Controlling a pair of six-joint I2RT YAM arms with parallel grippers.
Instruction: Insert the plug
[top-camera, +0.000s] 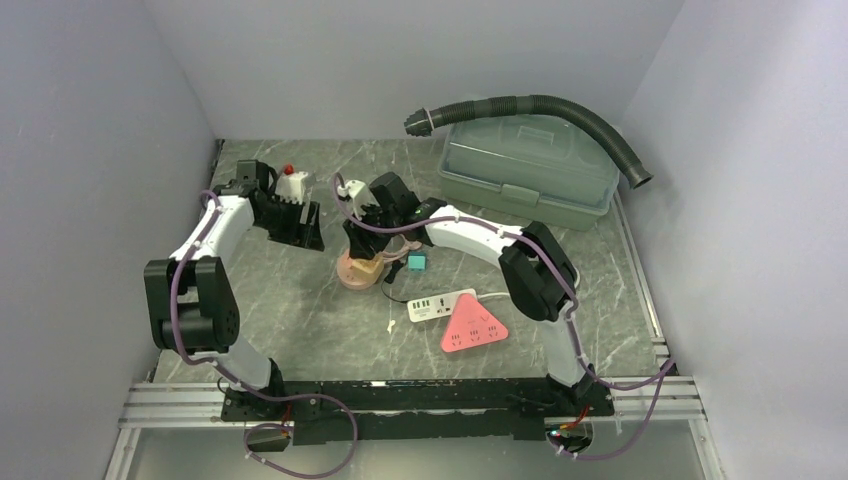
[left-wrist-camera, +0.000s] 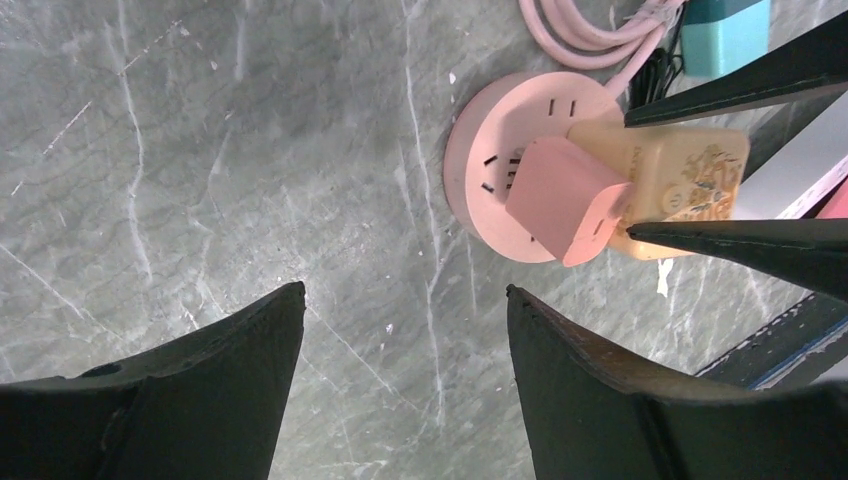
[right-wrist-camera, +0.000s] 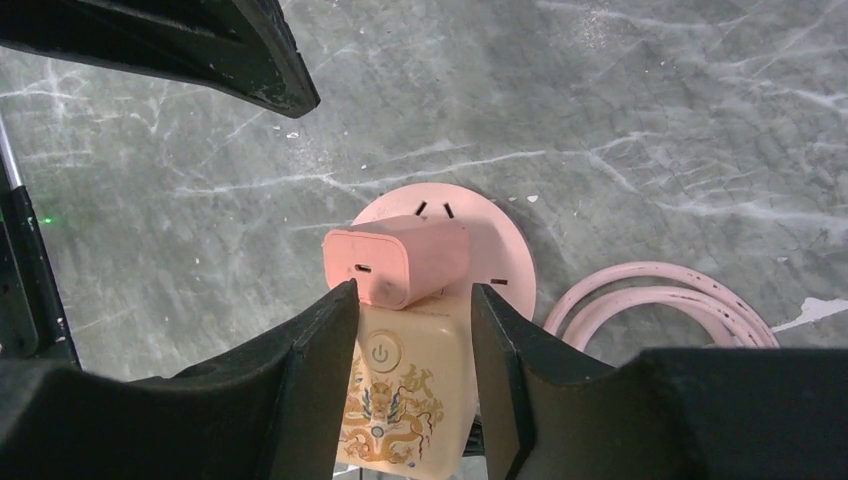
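The cream plug block (right-wrist-camera: 395, 400), with gold dragon print, stands at the face of the round pink socket (left-wrist-camera: 478, 165). A pink block (left-wrist-camera: 570, 200) sits beside it on that socket. Whether the cream block's pins are fully seated is hidden. My right gripper is part open, one finger on each side of the cream block; firm contact cannot be made out. To the left of the socket, my left gripper hangs open above bare table, nothing between its fingers.
A pink cable (right-wrist-camera: 660, 290) lies coiled by the socket, near a small teal block (top-camera: 417, 261). A white power strip (top-camera: 440, 304) and a pink triangular socket (top-camera: 473, 325) lie to the right. The green box (top-camera: 530, 165) and black hose (top-camera: 530, 104) occupy the back right.
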